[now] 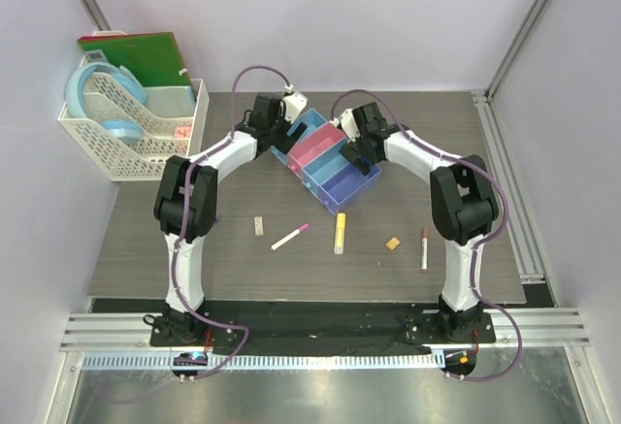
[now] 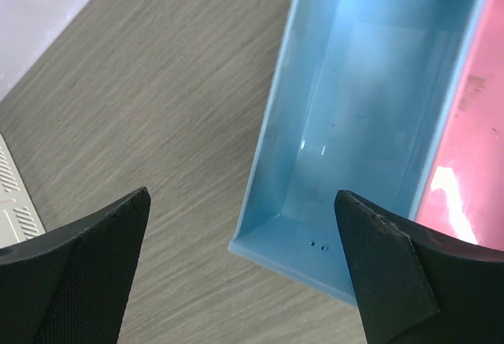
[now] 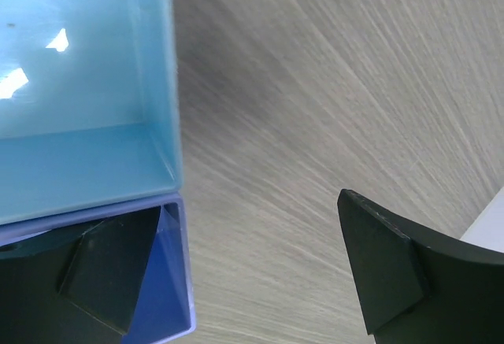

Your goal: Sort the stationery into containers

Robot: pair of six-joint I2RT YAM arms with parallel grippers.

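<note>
A row of joined bins, light blue, pink, blue and dark blue, lies askew on the table between my grippers. In the left wrist view the light blue bin (image 2: 354, 100) passes between the spread fingers of my open left gripper, with the pink bin (image 2: 465, 179) at the right edge. My open right gripper has one finger over the dark blue bin (image 3: 165, 281) and the other above bare table. The pink marker (image 1: 289, 237), yellow stick (image 1: 340, 234), white eraser (image 1: 258, 226), yellow-orange block (image 1: 393, 244) and white-and-brown pen (image 1: 424, 249) lie in front.
A white basket (image 1: 114, 160) at the back left holds a green folder (image 1: 146, 58) and blue headphones (image 1: 82, 82). White walls bound the table at the back and sides. Bare table lies at the back right.
</note>
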